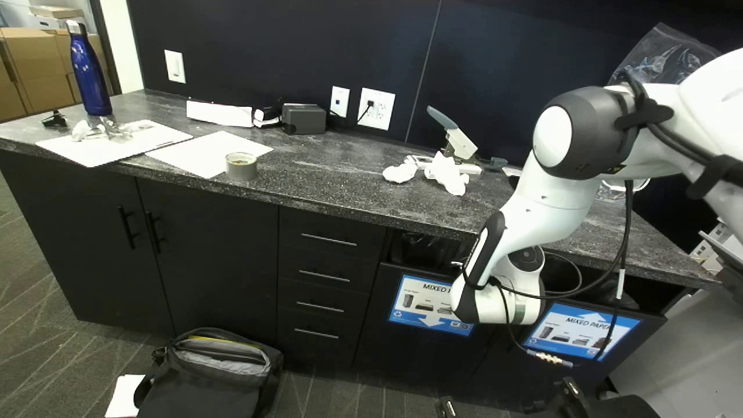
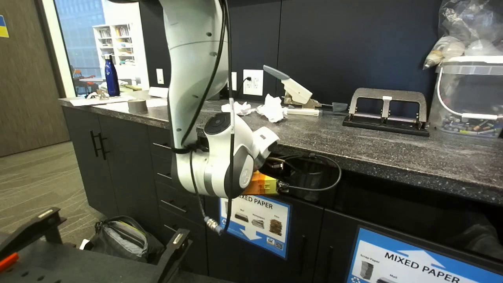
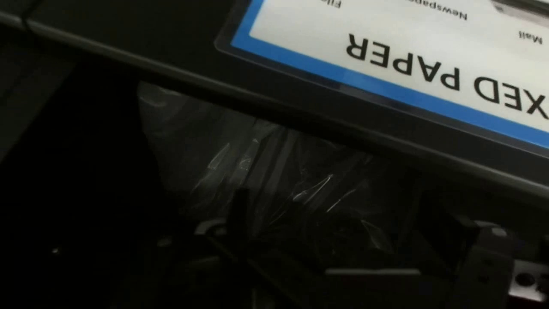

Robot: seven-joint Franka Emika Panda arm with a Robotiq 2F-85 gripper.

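My gripper reaches into the dark opening under the counter. Its fingers show only dimly in the wrist view, well apart, and nothing can be made out between them. Wrinkled clear plastic [image 3: 231,154], like a bin liner, hangs inside the opening by the panel with the mixed paper sign [image 3: 411,67]. Both exterior views hide the fingertips behind the arm's wrist [image 1: 505,292] and the counter. Two crumpled white papers [image 2: 271,109] lie on the counter above, near a stapler [image 2: 297,92].
The counter's edge [image 2: 401,175] overhangs the opening above my wrist. A hole punch [image 2: 389,111] and a clear bucket [image 2: 467,103] stand to the right. Farther left are a tape roll [image 1: 241,167], white sheets [image 1: 205,152] and a blue bottle [image 1: 90,73].
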